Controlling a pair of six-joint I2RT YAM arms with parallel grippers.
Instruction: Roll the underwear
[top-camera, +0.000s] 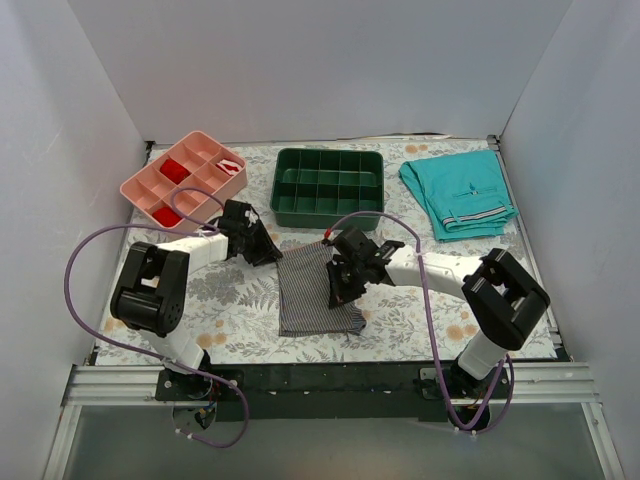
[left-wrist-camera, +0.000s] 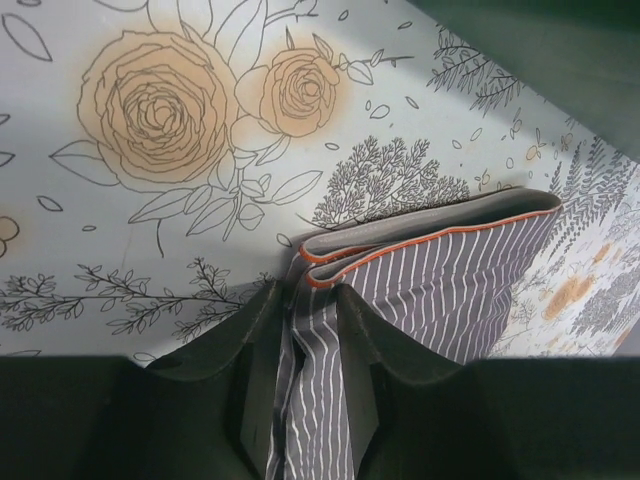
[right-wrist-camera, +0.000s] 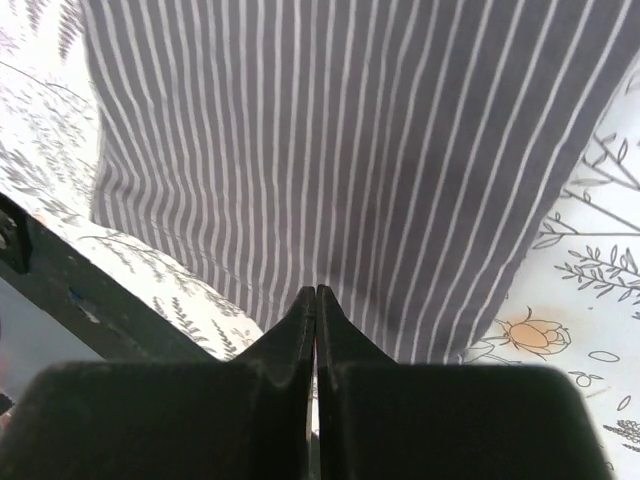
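Note:
Grey underwear with white stripes (top-camera: 310, 295) lies flat as a folded rectangle in the middle of the table, its orange-edged waistband toward the green box. At its upper left corner my left gripper is shut on the folded edge just below the waistband, seen in the left wrist view. My right gripper is shut above the cloth's right side, nothing showing between its fingertips. In the right wrist view the striped underwear (right-wrist-camera: 290, 150) spreads beneath it; whether the tips touch the fabric I cannot tell.
A green divided box (top-camera: 328, 222) stands just behind the underwear. At the back left is a pink divided box (top-camera: 130, 188) holding red items. Folded teal clothing (top-camera: 460, 195) lies at the back right. Patterned table is bare to the left and right front.

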